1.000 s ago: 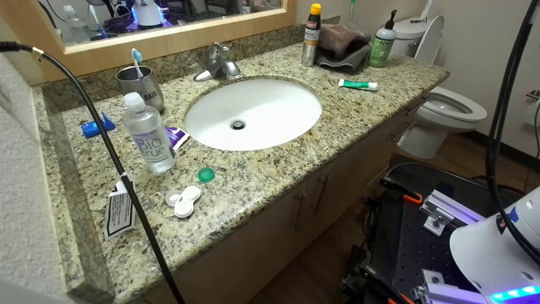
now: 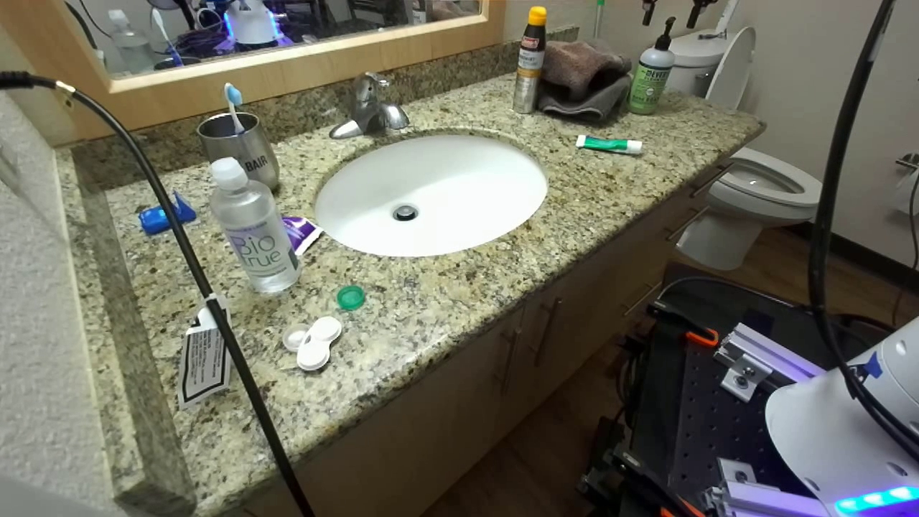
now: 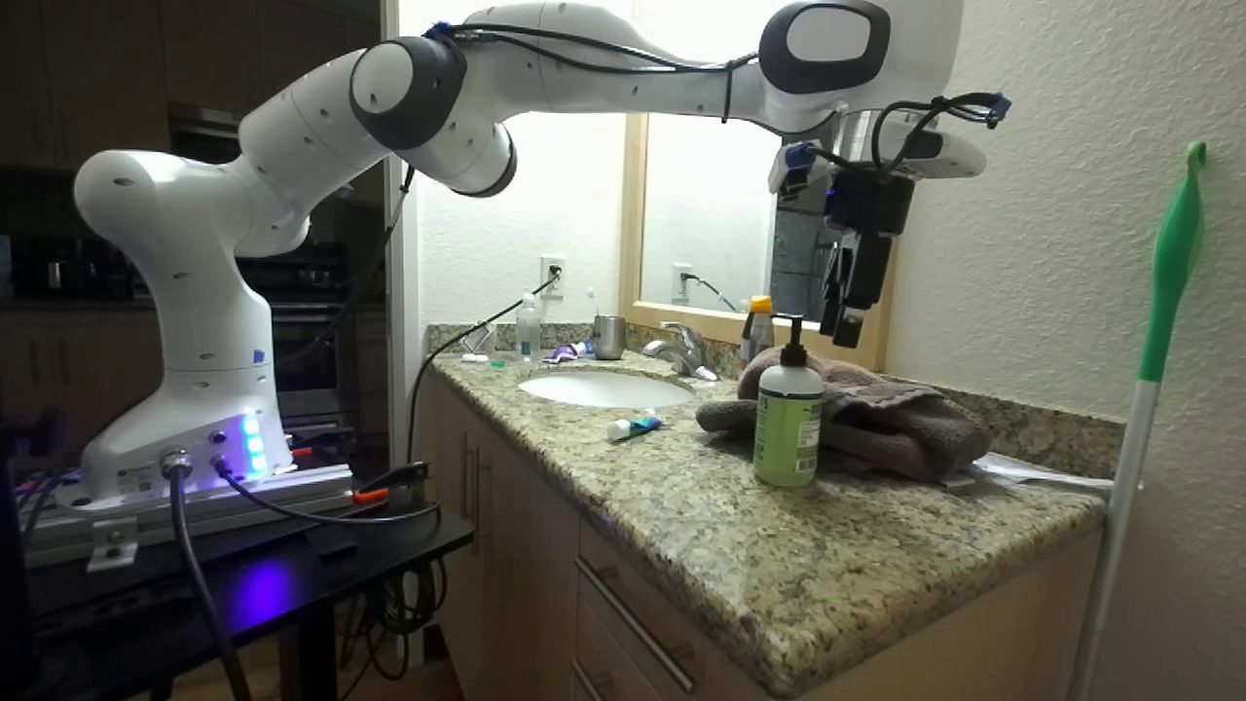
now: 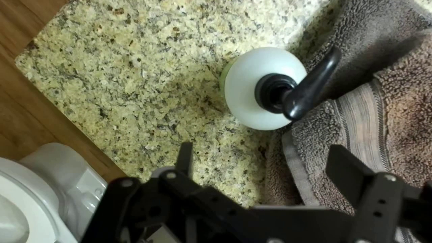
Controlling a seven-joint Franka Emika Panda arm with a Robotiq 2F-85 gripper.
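Below my gripper the wrist view shows a soap bottle (image 4: 247, 97) from above, upright on the counter, with its black pump (image 4: 312, 87) pointing toward the towel. The fingers (image 4: 185, 160) stand wide apart, so the gripper is open with nothing between them. In the second exterior view the gripper (image 3: 850, 327) hangs above the counter's near end, higher than the soap bottle (image 3: 788, 421) and apart from it. A crumpled grey-brown towel (image 3: 899, 415) lies right beside the bottle. The first exterior view has the bottle (image 2: 651, 77) at the counter's far end, with the gripper's fingertips above it.
A spray can (image 2: 530, 64) stands by the towel, and a green toothpaste tube (image 2: 609, 145) lies near the sink (image 2: 465, 198). Around the near end are a clear bottle (image 2: 254, 228), a metal cup (image 2: 245, 151) and a lens case (image 2: 316, 342). The counter in front of the soap bottle is bare.
At the right edge of the first exterior view, the arm's hanging cable has shifted left. Everything on the counter lies as before.
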